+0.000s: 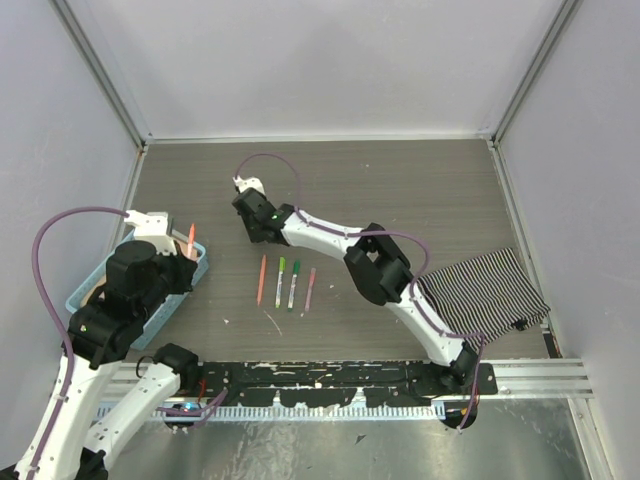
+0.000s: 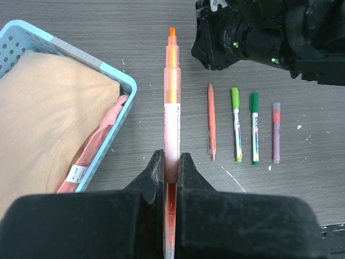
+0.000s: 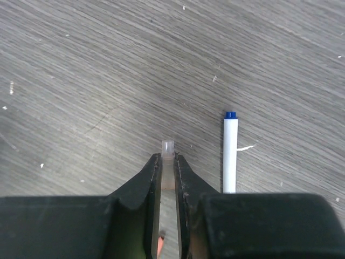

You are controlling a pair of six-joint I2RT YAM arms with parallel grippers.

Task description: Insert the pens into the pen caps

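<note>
My left gripper is shut on an orange pen (image 2: 172,124), which points away from it with its orange tip (image 2: 172,31) bare. In the top view, that gripper (image 1: 186,264) is beside the blue basket. My right gripper is shut on a small translucent piece (image 3: 168,147), apparently a cap, low over the table. A white pen with a blue end (image 3: 230,151) lies just right of it. On the table lie an orange pen (image 2: 212,121), a light green one (image 2: 236,124), a dark green one (image 2: 255,129) and a pinkish-purple one (image 2: 276,132).
The blue basket (image 2: 119,114) with beige cloth stands at the left. A striped cloth (image 1: 485,305) covers the right front of the table. Bare table (image 1: 400,180) stretches across the back. The right arm (image 1: 330,236) reaches over the middle, behind the row of pens.
</note>
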